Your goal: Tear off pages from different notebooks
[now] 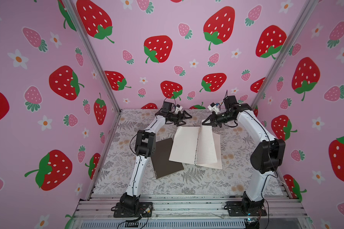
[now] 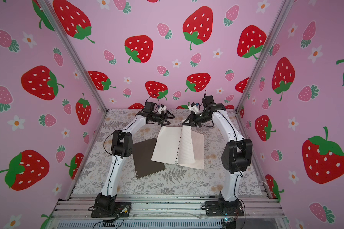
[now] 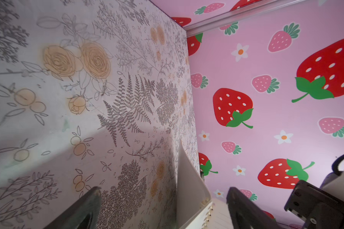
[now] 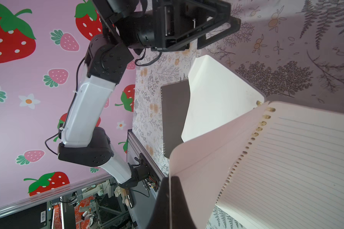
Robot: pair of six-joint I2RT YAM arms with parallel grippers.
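A spiral notebook (image 1: 183, 145) lies open in the middle, its lined right page (image 4: 302, 160) visible with one page raised at the spiral. My right gripper (image 1: 207, 122) is shut on the top edge of that raised page (image 4: 206, 168), which curves up between the fingertips in the right wrist view. Just above the notebook's top left corner, my left gripper (image 1: 182, 118) stands open with nothing between its fingers. A dark closed notebook (image 2: 145, 156) lies at the lower left, partly beneath the open one.
The patterned table (image 2: 221, 175) is clear at the front and far right. Strawberry-print walls close it in at the back and both sides, with metal rails along the front edge.
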